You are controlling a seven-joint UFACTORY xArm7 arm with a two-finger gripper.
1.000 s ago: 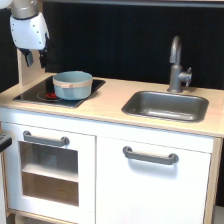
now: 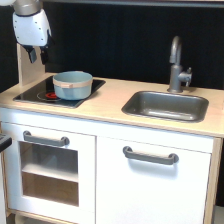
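Observation:
A blue-grey pot [image 2: 72, 88] stands upright on the black stovetop [image 2: 41, 95] at the left of the counter. To its upper left, near the top left corner of the view, hangs my white arm with its dark gripper [image 2: 38, 56]. The gripper is apart from the pot. Its fingers are apart.
A grey sink [image 2: 166, 104] with an upright faucet [image 2: 177, 68] takes up the right of the counter [image 2: 108, 117]. Below are a left door with an open window and a white right door [image 2: 150, 190], each with a grey handle. The counter between stove and sink is clear.
My arm has shifted slightly to the right at the top left. The pot has not visibly moved.

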